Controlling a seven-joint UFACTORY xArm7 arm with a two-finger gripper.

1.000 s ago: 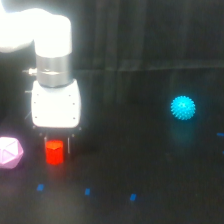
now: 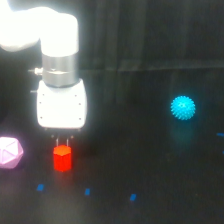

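The white arm's gripper [image 2: 62,141] points down over a red block [image 2: 62,159] on the dark table, its small dark fingertips at or just above the block's top. Whether the block is between them, and how far apart they stand, is hard to tell. A pink faceted ball [image 2: 9,152] lies to the left of the block, partly cut by the frame's edge. A cyan spiky ball [image 2: 183,107] sits at the right.
Several small blue marks lie along the front of the dark table [image 2: 150,160]. The middle and front right of the surface are clear.
The gripper has moved slightly right and appears higher or narrower at the fingers. The red block appears slightly further right and lower in the view.
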